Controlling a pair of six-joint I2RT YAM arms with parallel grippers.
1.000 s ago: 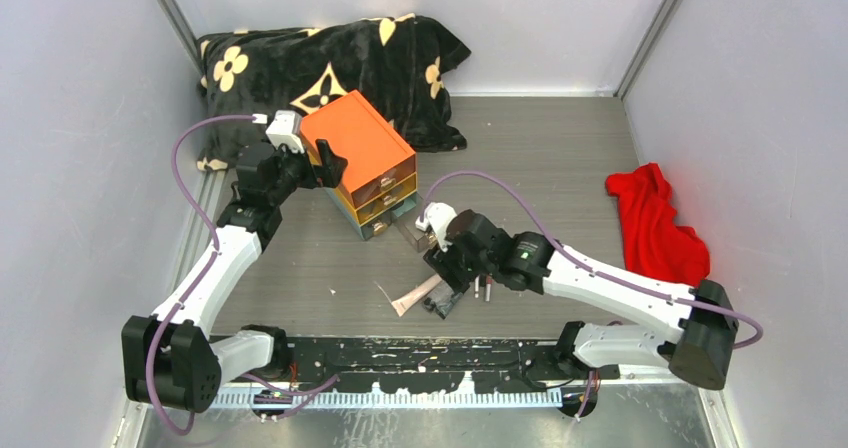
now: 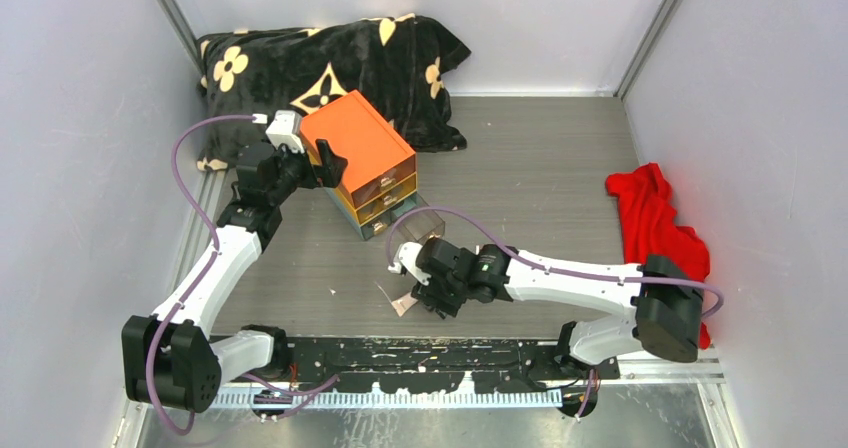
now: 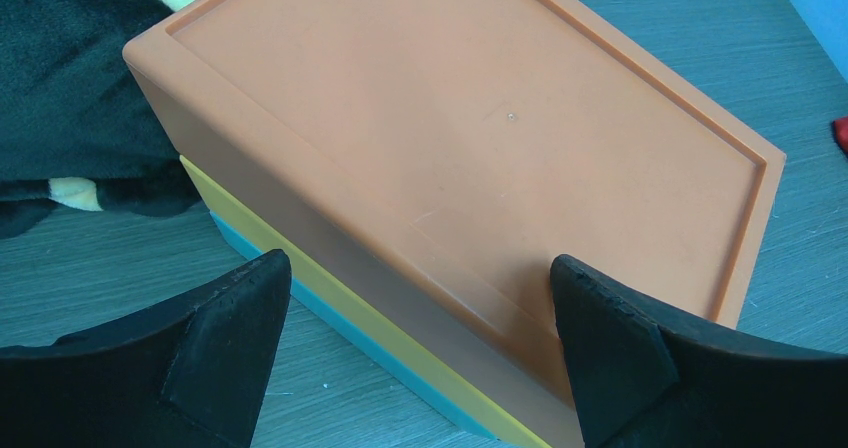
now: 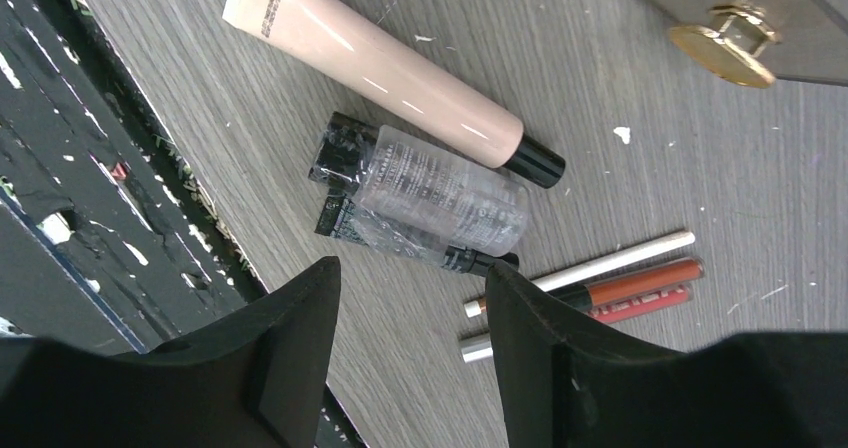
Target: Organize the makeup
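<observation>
An orange-topped drawer unit (image 2: 358, 140) has a clear bottom drawer (image 2: 425, 225) pulled out. My left gripper rests at its top edge; whether it grips is unclear. My right gripper is part open above the makeup: a beige tube (image 4: 380, 68), a clear bottle (image 4: 445, 193), a smaller tube (image 4: 390, 236) under it, a white pencil (image 4: 620, 260) and lip tubes (image 4: 645, 286). Nothing shows between its fingers.
A black patterned blanket (image 2: 260, 68) lies behind the unit, a red cloth (image 2: 660, 228) at the right. The table's back right is clear.
My right gripper has moved toward the front and slightly left, over the makeup. More of the clear drawer now shows. The left arm is still.
</observation>
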